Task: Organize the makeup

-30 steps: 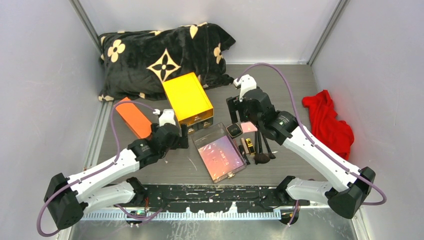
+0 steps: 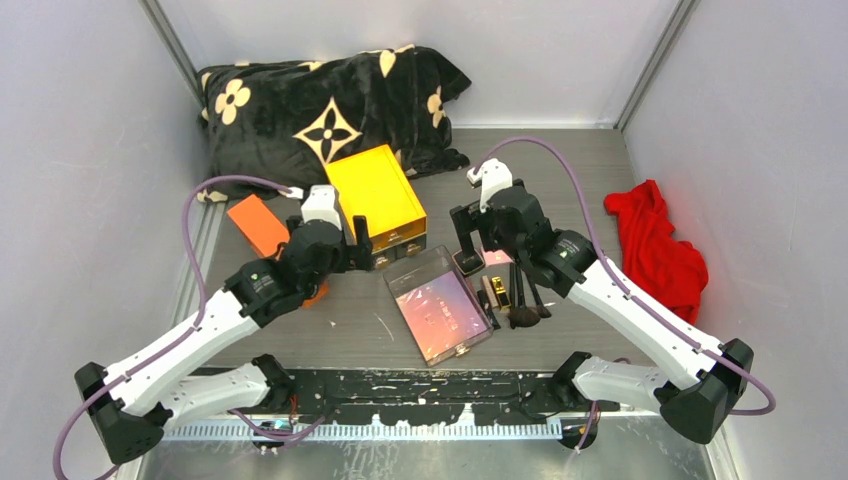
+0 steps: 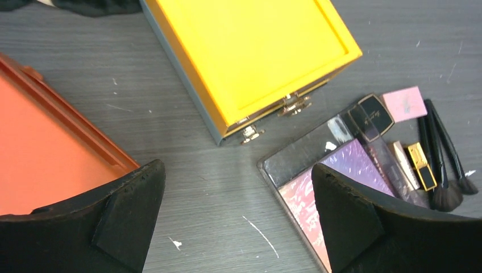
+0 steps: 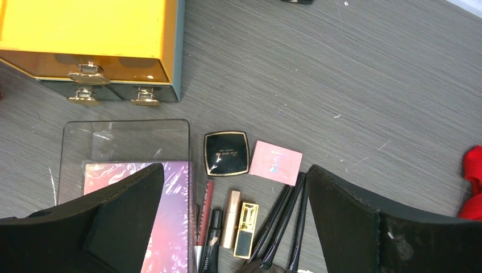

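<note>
A yellow drawer box with brass knobs stands at centre back. Before it lies a clear tray holding a pink-purple palette. Right of the tray lie a black compact, a pink card, a beige tube, a gold lipstick, dark pencils and several brushes. An orange case is at the left. My left gripper is open above the floor between case and tray. My right gripper is open over the cosmetics. Both are empty.
A patterned black pillow lies along the back wall. A red cloth is bunched at the far right. Bare floor lies behind and right of the cosmetics.
My left arm has moved up in the top view, away from its front edge, and slightly left. My right gripper has shifted slightly. The objects look unchanged.
</note>
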